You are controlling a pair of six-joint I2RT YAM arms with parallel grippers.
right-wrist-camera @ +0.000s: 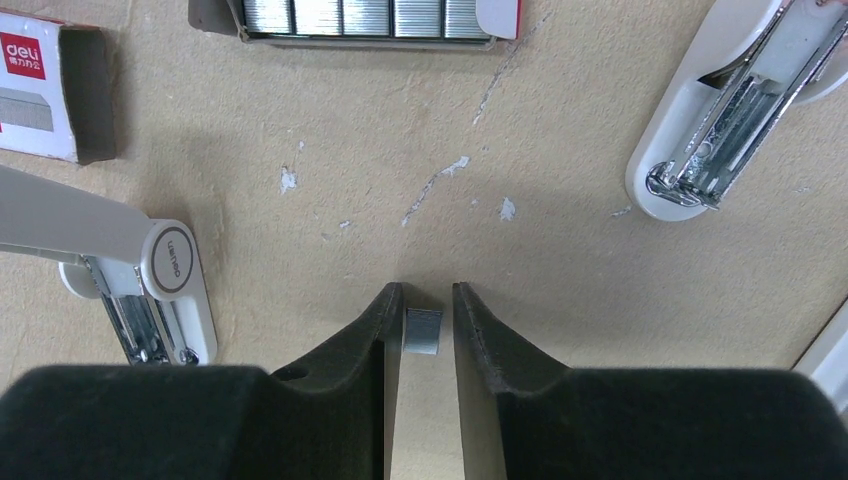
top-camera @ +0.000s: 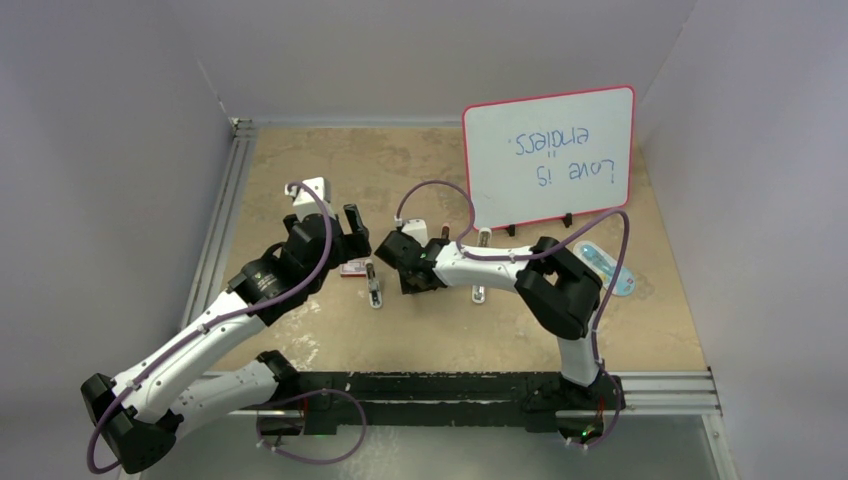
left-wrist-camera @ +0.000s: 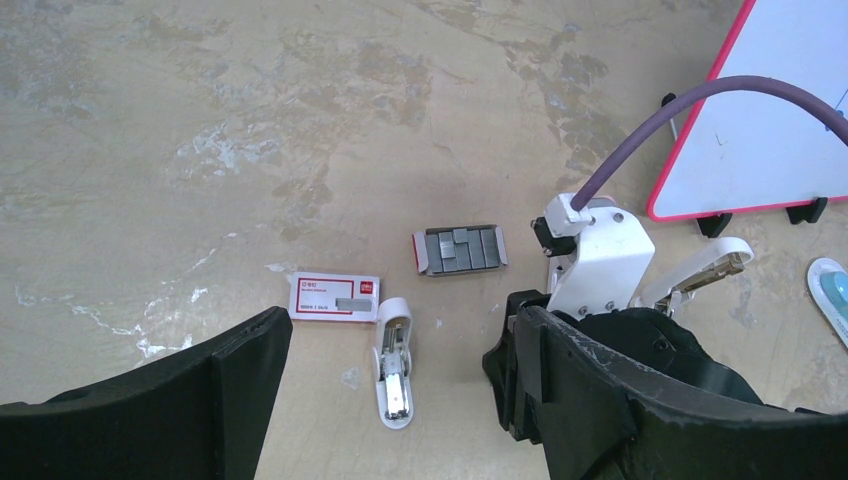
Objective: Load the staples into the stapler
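A small grey staple strip (right-wrist-camera: 422, 332) sits between the fingertips of my right gripper, low over the table. It is against the left-hand finger; a sliver of table shows on its other side. One white stapler lies opened with its metal channel showing; in the right wrist view this stapler (right-wrist-camera: 175, 285) is at the left. A second opened stapler (right-wrist-camera: 740, 115) stands at upper right. The tray of staples (left-wrist-camera: 460, 250) lies beyond my right gripper. My left gripper hangs open above the table, nothing between its fingers.
The staple box sleeve (left-wrist-camera: 335, 297) lies beside the first stapler. At the back right stands a pink-edged whiteboard (top-camera: 550, 155), with a blue-and-white object (top-camera: 605, 268) to the right. The table's back left is clear.
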